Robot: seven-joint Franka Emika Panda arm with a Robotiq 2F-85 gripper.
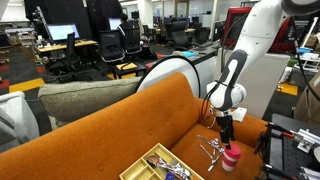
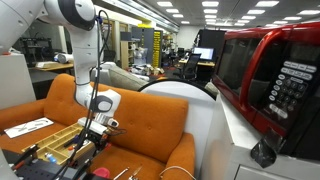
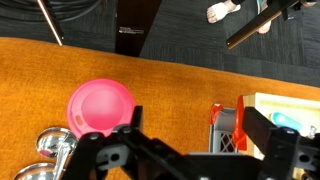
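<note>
My gripper stands open above the orange sofa seat, with nothing between its wide-apart fingers. In the wrist view a round pink-red lid (image 3: 100, 106) lies just beyond the left finger, its lower edge partly hidden by it. The same lid tops a cup (image 1: 231, 158) in exterior view 1, where the gripper (image 1: 228, 140) appears just above and partly in line with it. Shiny metal spoons (image 3: 60, 145) rest beside the lid. A light wooden tray (image 2: 43, 145) with utensils is on the seat; its end (image 3: 285, 104) shows at the wrist view's right, partly hidden by a finger.
The sofa backrest (image 1: 120, 125) rises behind the seat. Loose utensils (image 1: 211, 150) lie between tray and cup. Beyond the seat's front edge in the wrist view are dark floor (image 3: 190, 45), a dark post (image 3: 135, 22) and a bare foot (image 3: 222, 11).
</note>
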